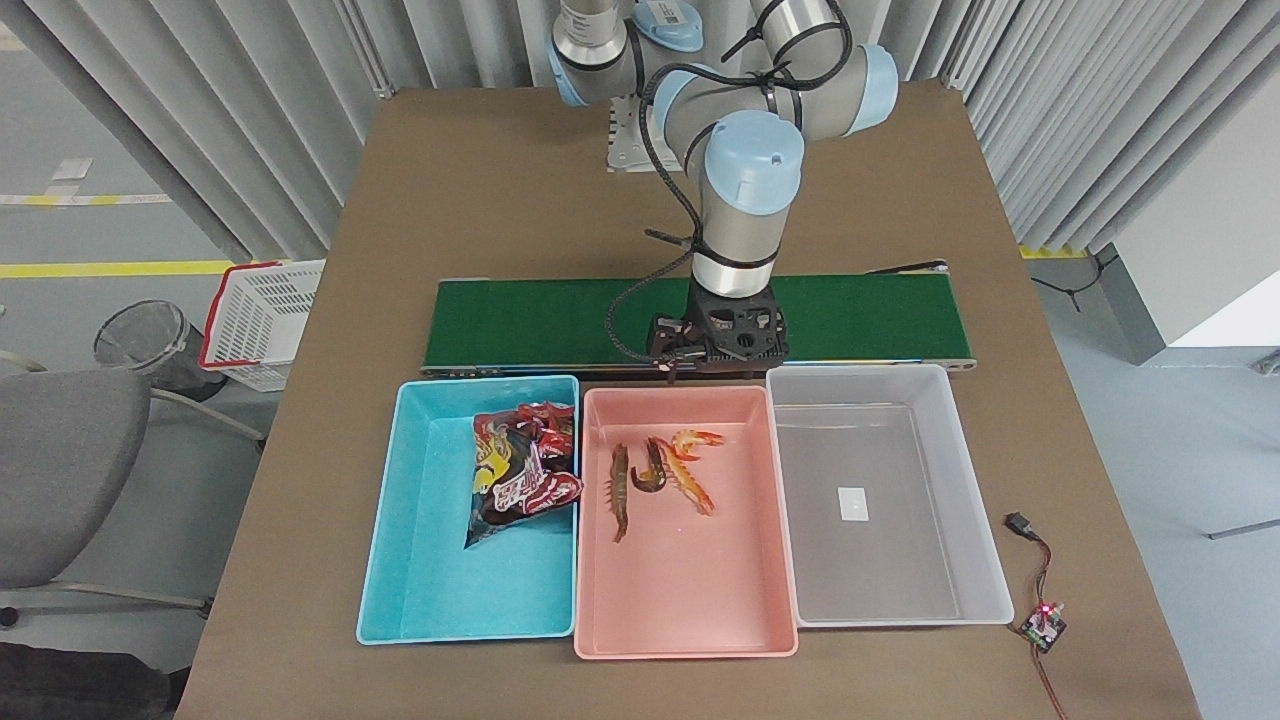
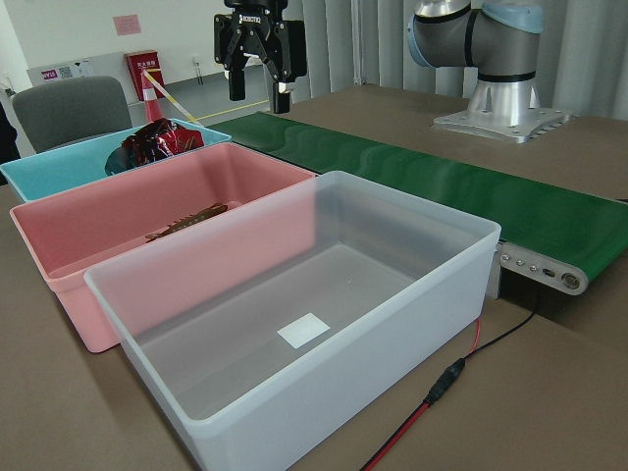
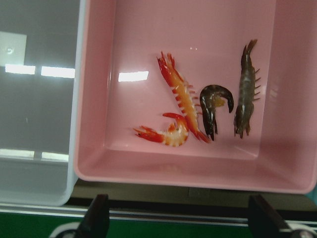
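My gripper (image 2: 260, 90) hangs open over the belt just behind the pink tray (image 1: 684, 576), its fingers apart with nothing between them. In the pink tray lie an orange cooked shrimp (image 3: 182, 94), a smaller curled orange shrimp (image 3: 168, 134), a dark curled shrimp (image 3: 210, 106) and a long grey shrimp (image 3: 246, 91). The orange pieces lie close together at the tray's right side in the front view, touching or nearly so.
A blue tray (image 1: 420, 552) with a snack bag (image 1: 522, 480) sits left, an empty translucent tray (image 1: 900, 504) right. A green conveyor (image 1: 528, 324) runs behind the trays. A wired board (image 1: 1041, 626) lies at right.
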